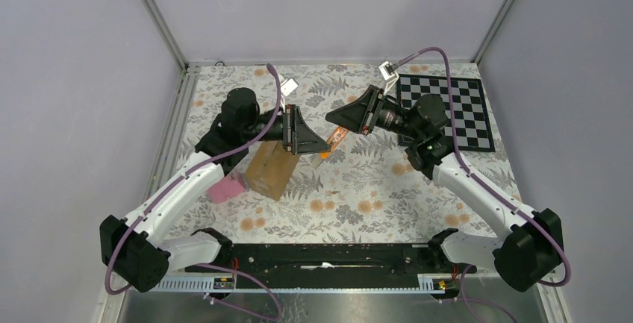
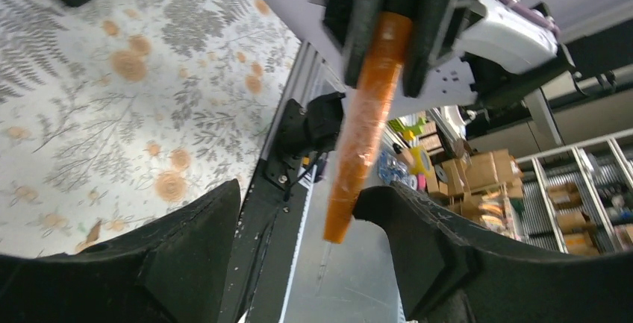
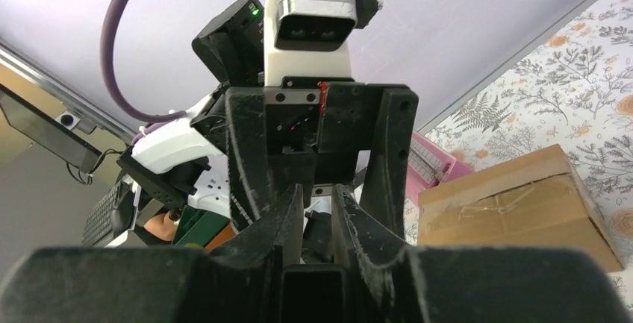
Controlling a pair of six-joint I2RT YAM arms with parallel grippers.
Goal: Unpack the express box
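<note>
An orange box cutter is held up over the middle of the table, with my right gripper shut on it. In the left wrist view, the free end of the cutter reaches down between my left fingers, with a gap on its left side only. My left gripper is open around that end. The right wrist view shows the left gripper facing the right one closely; the cutter itself is hidden there. Below and behind my left arm lies the brown cardboard box, its taped top closed.
A pink object lies left of the box. At the back right a black-and-white checkered board rests on the flowered tabletop. The table's front middle is clear. Both arms are close together over the centre.
</note>
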